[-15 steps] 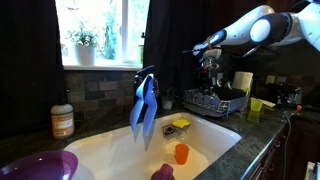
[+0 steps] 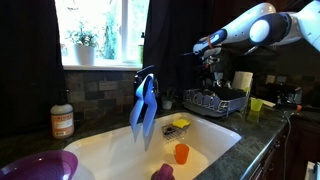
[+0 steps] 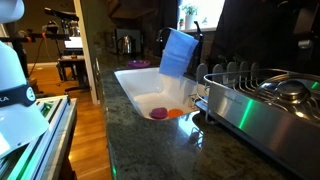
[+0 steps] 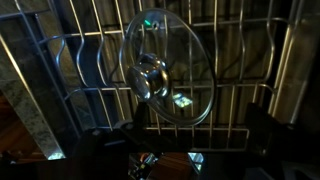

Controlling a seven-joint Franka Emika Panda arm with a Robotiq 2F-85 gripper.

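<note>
My gripper (image 2: 211, 78) points down over the dish rack (image 2: 232, 105) to the right of the sink. In the wrist view it stands open, its dark fingers low in the picture and hard to make out. Under it lies a clear glass lid (image 4: 190, 75) with a round metal knob (image 4: 148, 77), resting on the rack's wires (image 4: 95, 90). No object shows between the fingers. In exterior view 2 the lid's shiny knob (image 3: 293, 91) shows on the silver rack (image 3: 265, 120); the gripper is out of that picture.
A blue cloth (image 2: 146, 104) hangs over the faucet. The white sink (image 2: 115, 153) holds an orange cup (image 2: 181, 153) and a purple item (image 2: 163, 173). A yellow-green cup (image 2: 255, 106) stands beside the rack. Bare dark counter (image 3: 160, 145) lies in front of the rack.
The white arm has shifted a little in exterior view 1, its upper link now slightly higher. The gripper stays over the rack. The sink, cloth and cups look the same.
</note>
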